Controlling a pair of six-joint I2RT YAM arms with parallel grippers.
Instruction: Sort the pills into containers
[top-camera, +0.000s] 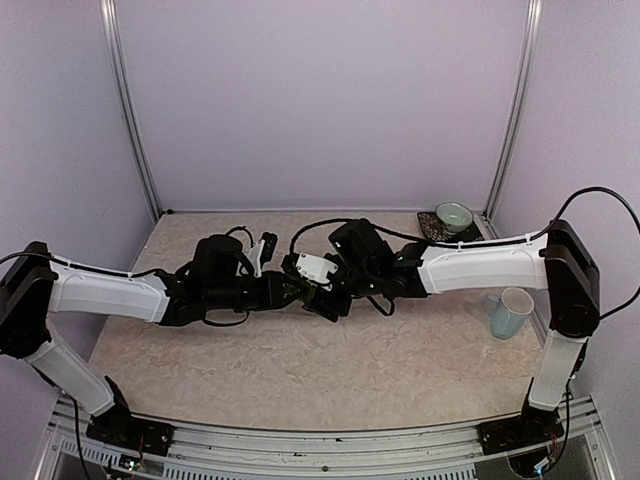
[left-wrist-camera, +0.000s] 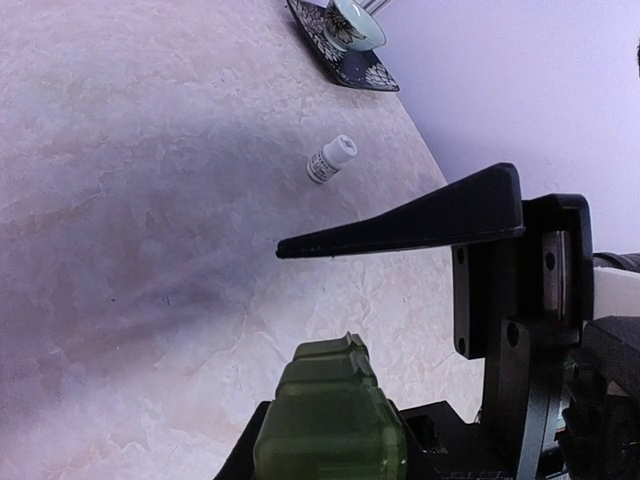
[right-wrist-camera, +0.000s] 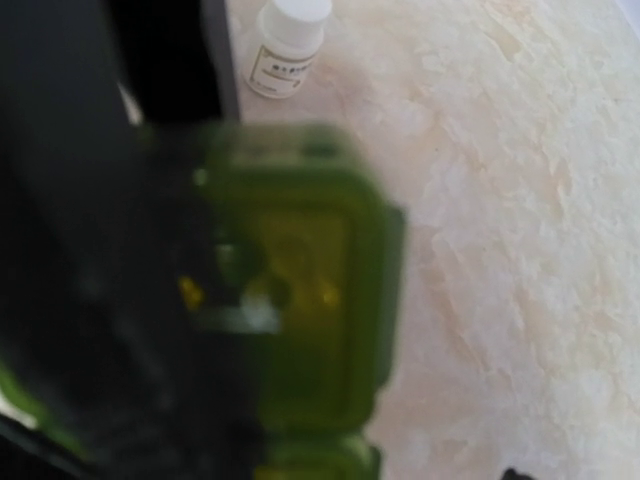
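Observation:
A translucent green pill box is held in my left gripper, low in the left wrist view. My right gripper is right at the box in the middle of the top view; in the left wrist view a black finger reaches across above it. In the right wrist view the green box is blurred and close, behind a dark finger, so whether the right fingers touch it is unclear. A white pill bottle stands on the table, also in the right wrist view.
A patterned tray with a green bowl sits at the back right. A light blue mug stands at the right edge. The front of the table is clear.

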